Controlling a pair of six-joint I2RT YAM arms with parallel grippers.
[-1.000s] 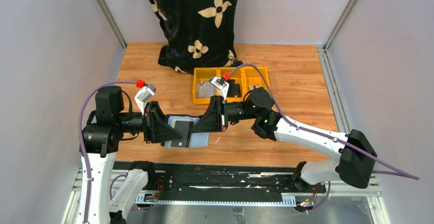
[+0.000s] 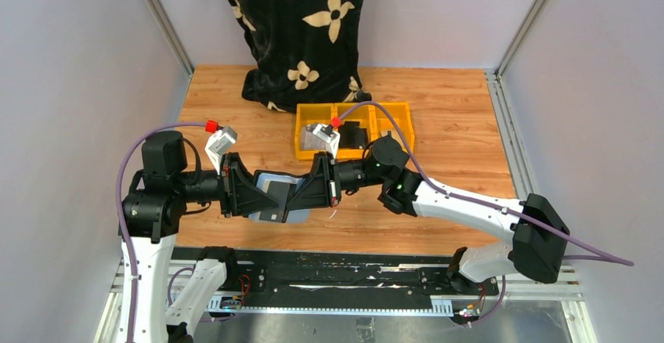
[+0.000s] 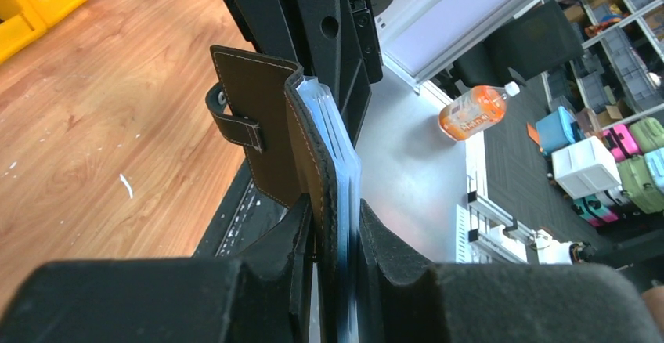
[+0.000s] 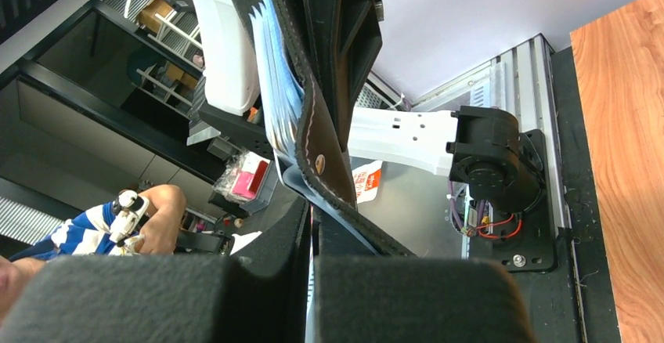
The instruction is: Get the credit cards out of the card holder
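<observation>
A brown leather card holder (image 3: 254, 96) stands open on edge above the table, its bluish clear sleeves (image 3: 333, 135) fanned beside the cover. My left gripper is shut on the holder, cover and sleeves lying between its fingers. From the opposite side my right gripper reaches the sleeves, its fingers shut; nothing clearly shows between them, though the holder's edge passes right by the tips. Seen from above, a dark grey card (image 2: 276, 196) lies in a sleeve between both grippers, partly covered by their fingers.
Behind the arms stands a yellow divided tray (image 2: 304, 153) with dark and grey items in its compartments. A black flowered cloth (image 2: 301, 37) hangs at the back. Bare wooden table (image 2: 454, 139) lies to the right.
My right gripper has shifted slightly left over the holder, covering more of the dark card. The clear sleeve at the right shows less than before. The left gripper keeps its place.
</observation>
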